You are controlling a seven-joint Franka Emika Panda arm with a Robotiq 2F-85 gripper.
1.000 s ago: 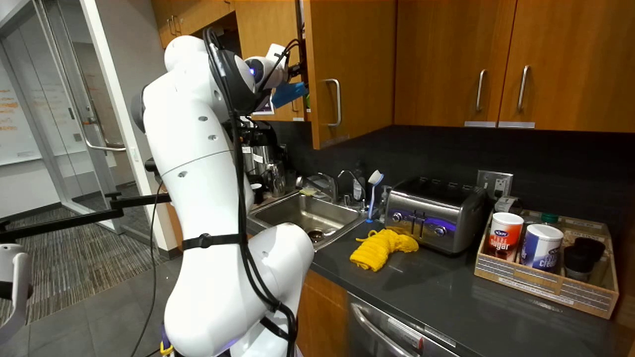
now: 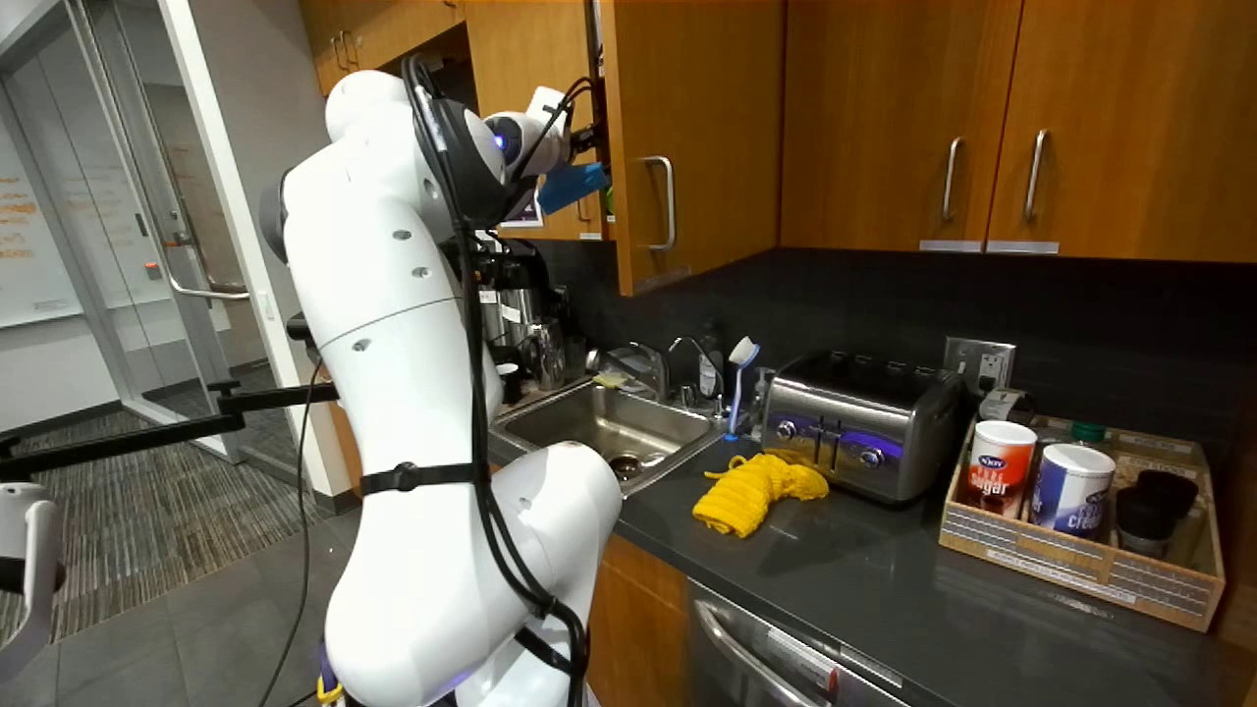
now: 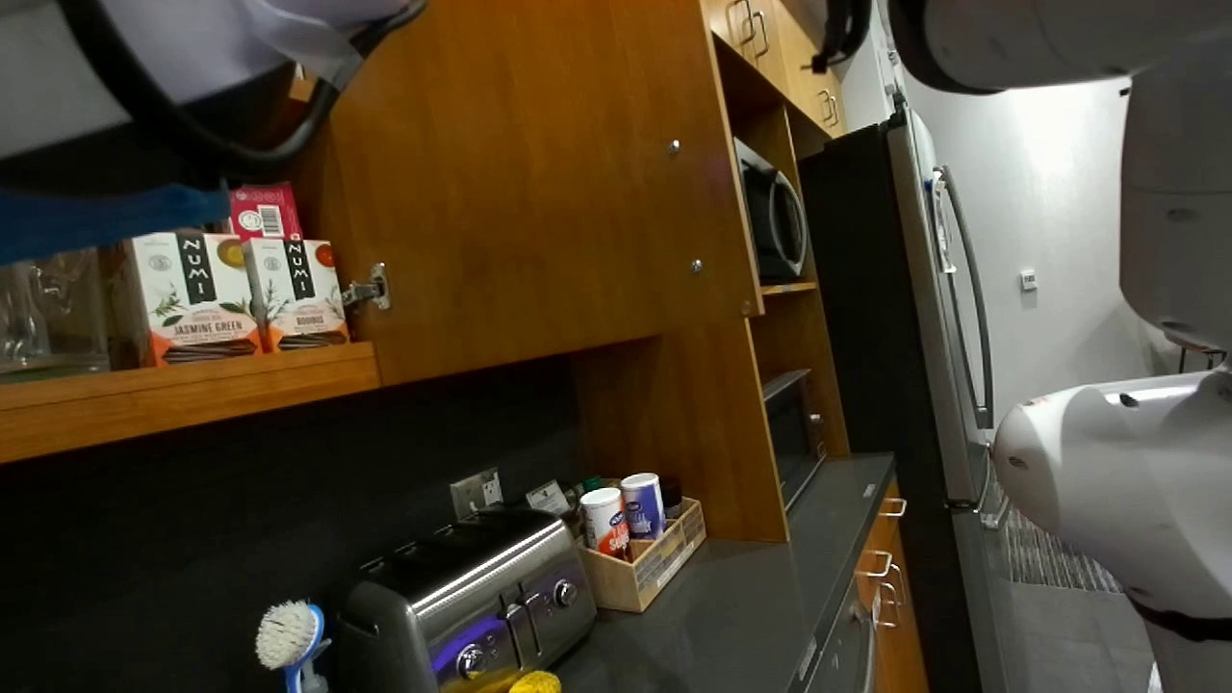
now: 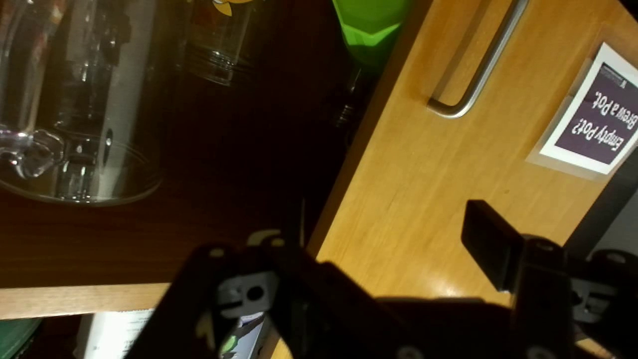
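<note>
My gripper is open in the wrist view, its dark fingers spread wide with no object visible between them. Behind the gap lies the wooden face of a shut cabinet door with a metal handle [image 4: 487,63]. To the left is the dark inside of an open cupboard, where a clear glass pitcher [image 4: 78,173] stands on the shelf [image 4: 78,301]. Farther in are a clear glass [image 4: 215,51] and a green object [image 4: 377,27]. In exterior view 1, the raised arm reaches the cupboard beside its open door [image 2: 707,130], and a blue part [image 2: 572,187] shows near the wrist; the fingertips are hard to make out.
Numi tea boxes [image 3: 196,295] sit on the cupboard shelf. Below are a sink [image 2: 613,422], a yellow cloth [image 2: 760,493], a toaster [image 2: 866,424] and a cardboard tray [image 2: 1078,564] with canisters. Bare counter [image 2: 860,577] lies in front of the toaster.
The arm, the cupboard door and the counter items look the same in exterior view 1. Only a small orange spot now shows by the glass door in the background.
</note>
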